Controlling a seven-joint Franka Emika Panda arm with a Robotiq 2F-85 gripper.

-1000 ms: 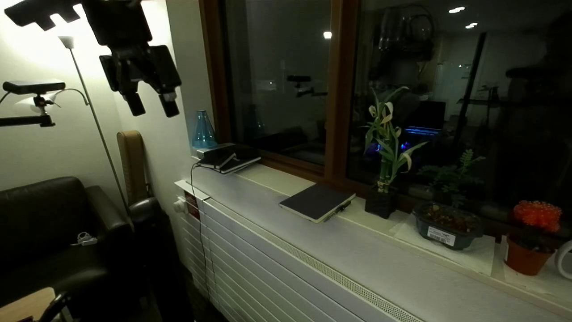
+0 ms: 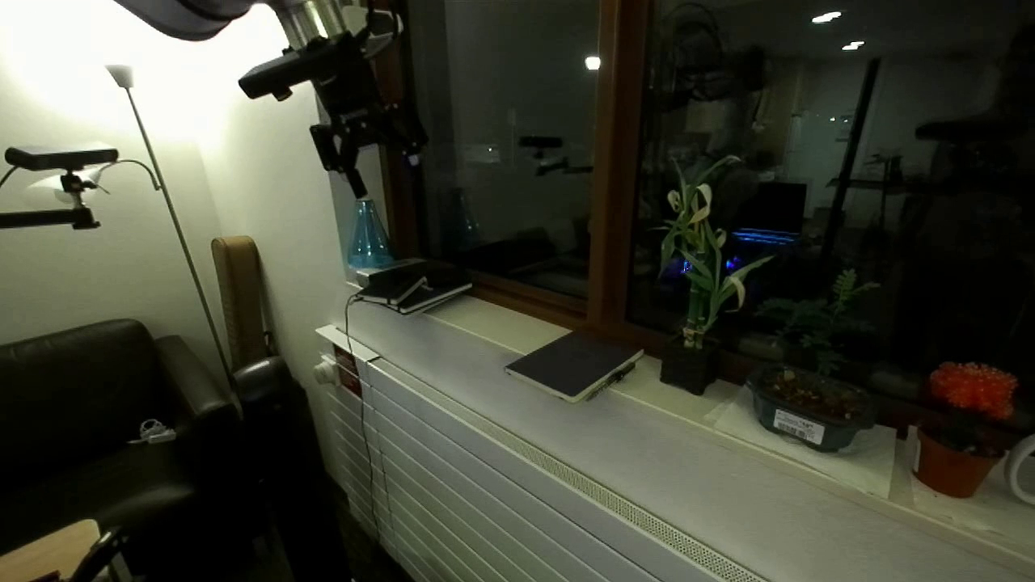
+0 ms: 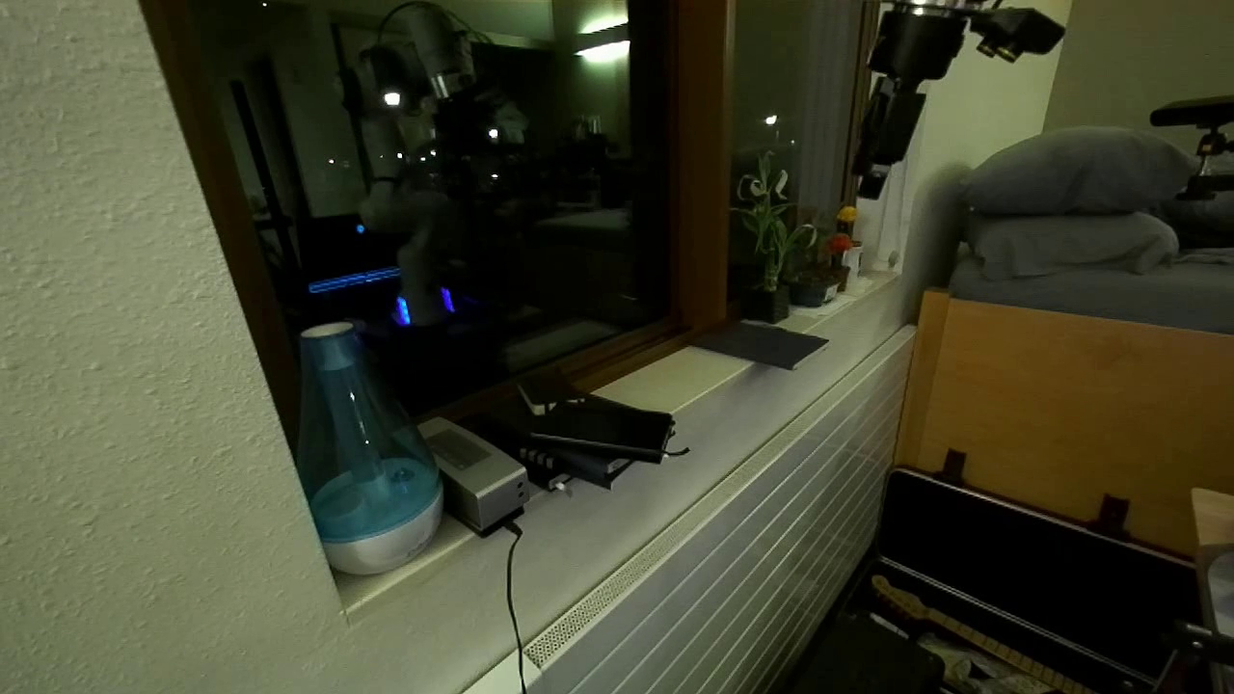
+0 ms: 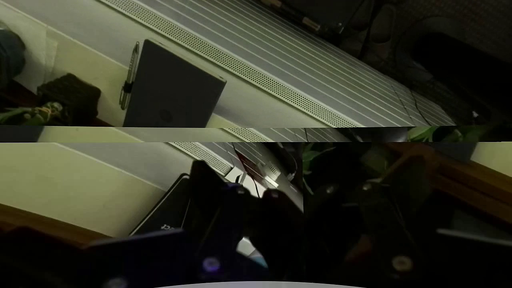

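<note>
My gripper [image 2: 387,175] hangs in the air, its two fingers apart and nothing visible between them. In exterior view 1 it overlaps the top of the blue humidifier [image 2: 369,238], without visible contact. Exterior view 2 catches the gripper [image 3: 873,173] edge-on at the upper right, clear of the sill. A dark closed notebook [image 2: 574,364] with a pen at its side lies flat on the sill. Further left rests a pile of black books [image 3: 607,428]. The wrist view is torn into mismatched strips; dark fingers fill its lower part, and the notebook [image 4: 175,86] shows above.
Potted plants line the right of the sill: a bamboo [image 2: 696,272], a low green planter [image 2: 810,407] and a red cactus [image 2: 973,393]. A silver box [image 3: 474,474] with a cable sits beside the humidifier. The window glass is behind; bare sill lies before the notebook.
In exterior view 1 the arm has moved right, toward the window, and has turned. Its fingers stay apart. The sill objects have not moved.
</note>
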